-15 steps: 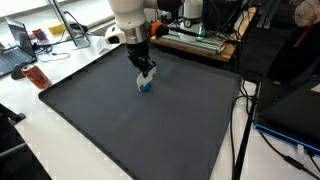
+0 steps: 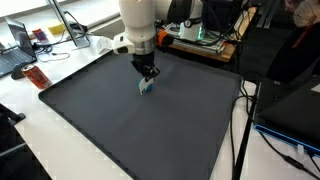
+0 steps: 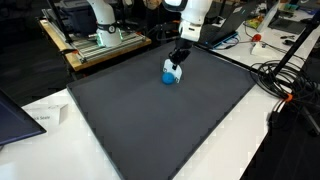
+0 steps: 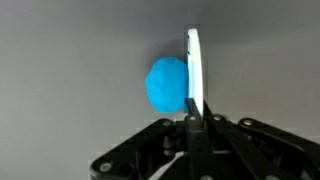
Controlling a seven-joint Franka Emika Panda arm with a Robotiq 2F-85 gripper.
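My gripper is shut on a slim white object [image 4: 194, 66], which sticks out beyond the fingers in the wrist view. Directly beside it, on the left, is a rounded blue object [image 4: 166, 85]; whether the two touch I cannot tell. Exterior view 2 has the blue object [image 3: 168, 78] low on the dark mat, with the white object [image 3: 174, 69] just above and behind it. In exterior view 1 the blue object [image 2: 145, 87] shows under my gripper, near the back of the mat.
Most of the dark mat [image 2: 130, 125] is bare. An orange-red can [image 2: 37, 76] stands off its left corner in exterior view 1. Cables [image 3: 285, 75] run along the mat's right side in exterior view 2.
The arm has shifted slightly, and the white object's angle over the blue one differs a little. More of the blue object shows now than about a second ago.
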